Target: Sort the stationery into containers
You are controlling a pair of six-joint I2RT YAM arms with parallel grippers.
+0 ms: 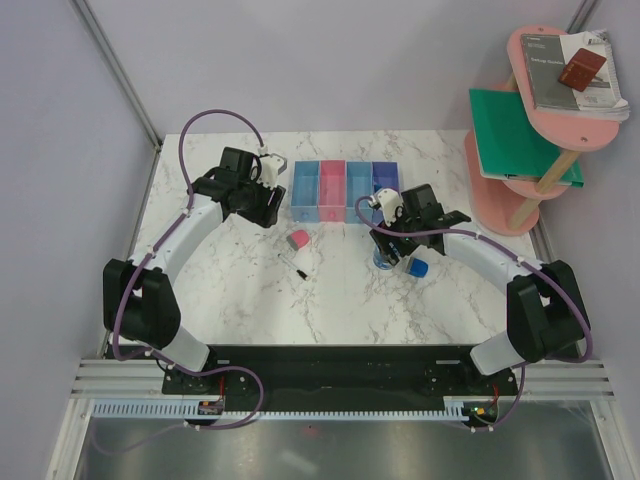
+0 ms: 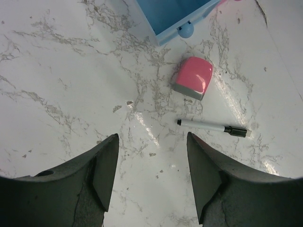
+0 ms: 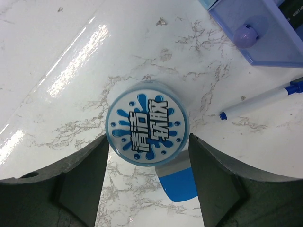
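Note:
My right gripper is shut on a round blue-and-white lidded container (image 3: 147, 123) with splash print. Beside it are a blue-and-grey block (image 3: 177, 182) and a white marker with blue cap (image 3: 251, 103). My left gripper stands open over bare table, nothing between its fingers; in its view are a pink-and-grey block (image 2: 194, 75) and a white marker with black cap (image 2: 210, 126). At the back stand blue, pink, light-blue and purple bins (image 1: 332, 192); the purple one (image 3: 265, 56) holds some dark items.
A pink shelf (image 1: 555, 120) with a green folder (image 1: 500, 135), papers and a brown box stands at the right. The marble table (image 1: 200, 290) is clear at the front and left.

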